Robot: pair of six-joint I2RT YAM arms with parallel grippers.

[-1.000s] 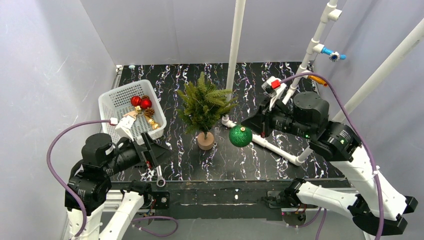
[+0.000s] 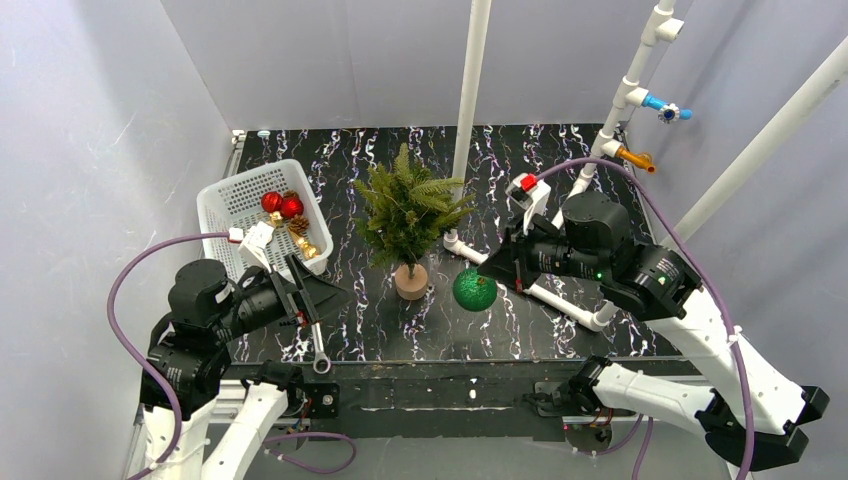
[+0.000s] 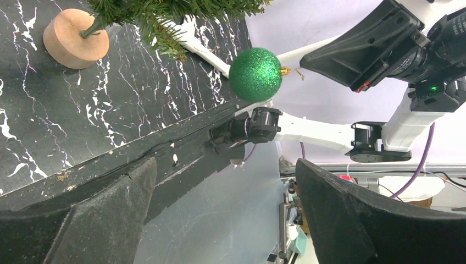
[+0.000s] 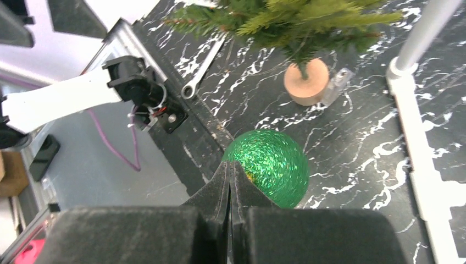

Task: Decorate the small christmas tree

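The small green tree (image 2: 408, 208) stands upright on its round wooden base (image 2: 410, 283) mid-table. To its right, a glittery green ball (image 2: 474, 290) hangs in the air from my right gripper (image 2: 488, 272). That gripper is shut; in the left wrist view a thin gold string shows between the ball's cap (image 3: 286, 71) and its fingertips. The right wrist view has the ball (image 4: 272, 165) just past the closed fingertips, apart from the tree. My left gripper (image 2: 332, 308) is open and empty, left of the tree base and near the table's front edge.
A white basket (image 2: 222, 190) at the left holds red balls (image 2: 290, 207), a pine cone and gold pieces. A wrench (image 2: 320, 350) lies at the front edge. White pipes (image 2: 567, 305) run along the right side; a white post rises behind the tree.
The right arm has shifted left, and the green ball beneath its fingertips now hangs a little lower. My left arm has moved slightly right. Tree and basket are unmoved.
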